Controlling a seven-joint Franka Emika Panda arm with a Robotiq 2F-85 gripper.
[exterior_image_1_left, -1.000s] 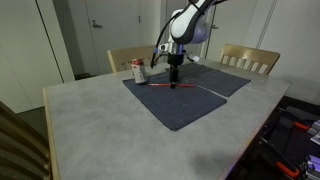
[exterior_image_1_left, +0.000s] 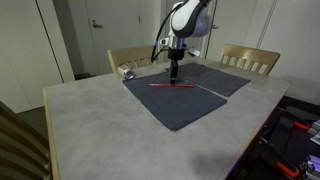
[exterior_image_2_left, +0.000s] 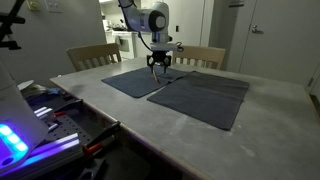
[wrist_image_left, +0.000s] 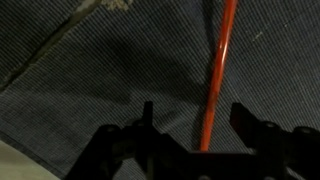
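Note:
A thin red stick (exterior_image_1_left: 172, 86) lies across the dark cloth (exterior_image_1_left: 190, 108) on the table. My gripper (exterior_image_1_left: 174, 78) points down just above the stick's middle. In the wrist view, the stick (wrist_image_left: 216, 80) runs lengthwise between the two dark fingers, nearer the right one. The gripper is open, with a visible gap on both sides of the stick. From the other side, the arm and gripper (exterior_image_2_left: 154, 69) stand over the far cloth (exterior_image_2_left: 140, 82); the stick is hard to make out there.
A small silvery can-like object (exterior_image_1_left: 126, 72) sits at the cloth's far left corner. More dark cloth (exterior_image_2_left: 205, 96) covers the nearer part of the table in the second exterior view. Chairs (exterior_image_1_left: 249, 59) stand round the edges. The table's left half (exterior_image_1_left: 85, 120) is bare.
The can-like object has shifted left along the far edge and now shows a silvery face instead of red and white. The arm looks slightly higher; the stick lies where it was.

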